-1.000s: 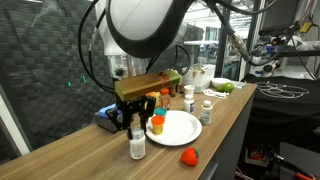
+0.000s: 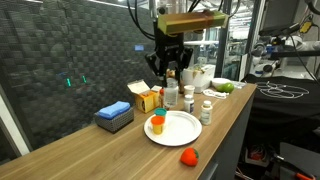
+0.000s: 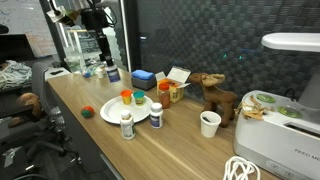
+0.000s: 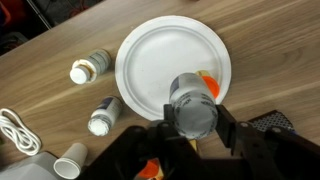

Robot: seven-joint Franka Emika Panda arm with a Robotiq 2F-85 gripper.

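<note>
A white bottle (image 2: 170, 93) with a dark label hangs upright in my gripper (image 2: 170, 77), which is shut on it. The wrist view shows the bottle (image 4: 195, 105) end-on between the fingers, in front of the white plate (image 4: 150, 60). In exterior view 2 the held bottle (image 3: 112, 74) is clear of the table, above and behind the plate (image 3: 113, 112). An orange cup (image 2: 158, 125) and a teal cup (image 2: 160, 113) stand at the plate's edge. The bottle covers part of the orange cup (image 4: 208, 80) in the wrist view.
A tomato (image 2: 189, 156) lies near the front edge. Two white bottles (image 3: 127, 125) (image 3: 156, 116), a white paper cup (image 3: 210, 123), a toy animal (image 3: 215, 92) and an open box (image 3: 178, 82) stand nearby. A basket with blue cloth (image 2: 114, 110) is behind. Front-left wood is clear.
My gripper has lifted the bottle from low over the wood left of the plate, carrying it up and to the right in exterior view 1. The cups, plate and tomato have stayed put.
</note>
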